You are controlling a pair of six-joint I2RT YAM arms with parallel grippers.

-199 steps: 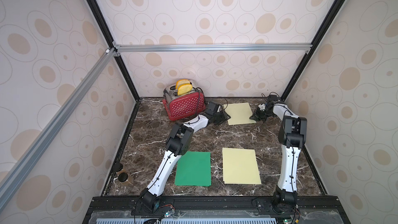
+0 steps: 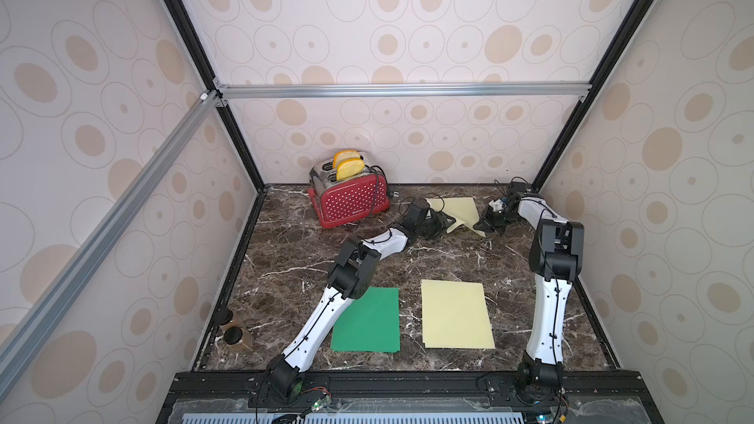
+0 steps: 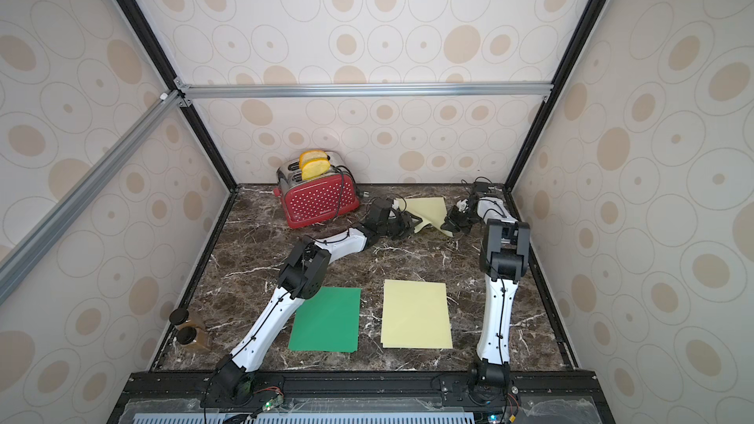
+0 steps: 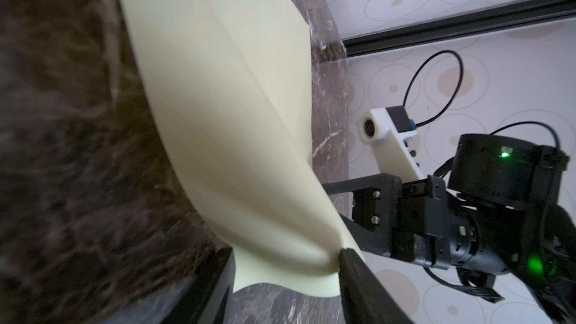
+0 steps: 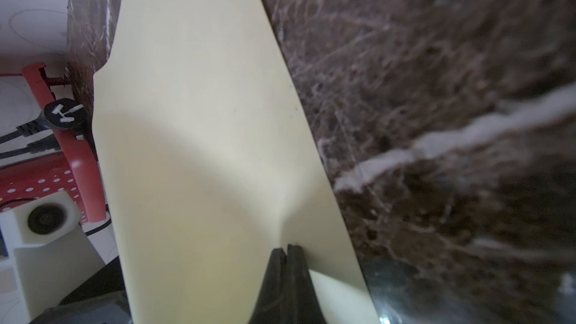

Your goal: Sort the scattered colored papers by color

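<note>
A pale yellow paper [image 2: 462,208] lies at the back of the table, bent and creased between my two grippers. In the left wrist view, the near end of this paper [image 4: 264,204] bows up between the parted fingers of my left gripper. On the opposite side my right gripper is shut at the paper's corner, with folds running from its fingertips. Toward the front, a flat yellow stack [image 2: 457,314] lies to the right of a green stack [image 2: 367,320], which is partly covered by the left arm.
A red toaster [image 2: 351,194] with yellow slices stands at the back left, its cord hanging near the left gripper. Jars [image 2: 235,336] stand at the front left corner. Bare marble shows between the front stacks and the back paper.
My left gripper has moved right, over the paper's left side. The paper, flat before, is now buckled and folded up in its middle. The right arm has hardly moved.
</note>
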